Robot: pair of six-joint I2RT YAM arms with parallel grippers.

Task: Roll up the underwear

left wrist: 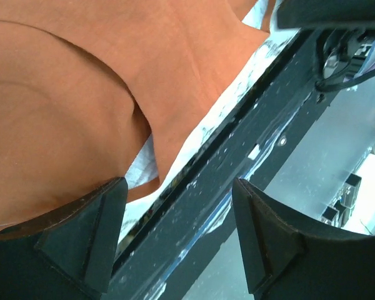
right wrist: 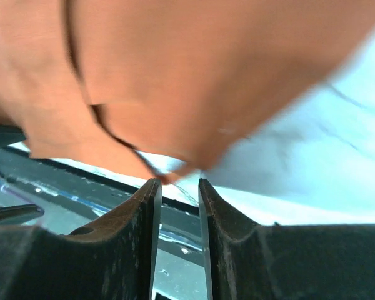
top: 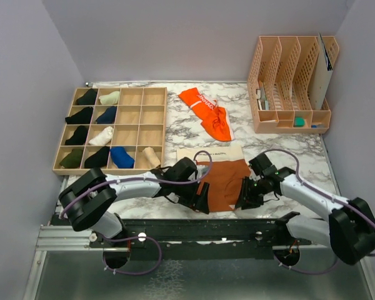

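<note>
The rust-brown underwear (top: 225, 181) lies spread on the marble table near its front edge, its cream waistband (top: 235, 154) towards the back. At its near left corner is my left gripper (top: 201, 206); the left wrist view shows its fingers wide apart, with a fold of brown cloth (left wrist: 181, 112) just beyond the tips. My right gripper (top: 240, 202) is low over the near right corner. Its fingers stand slightly apart in the right wrist view, the cloth's lower edge (right wrist: 181, 169) just past the tips. No cloth clearly shows between either pair of fingers.
On the left stands a wooden compartment box (top: 131, 119) holding several rolled garments. An orange garment (top: 207, 114) lies behind the underwear, and a slotted wooden rack (top: 289, 94) stands back right. The black table edge (top: 175, 229) runs close in front of both grippers.
</note>
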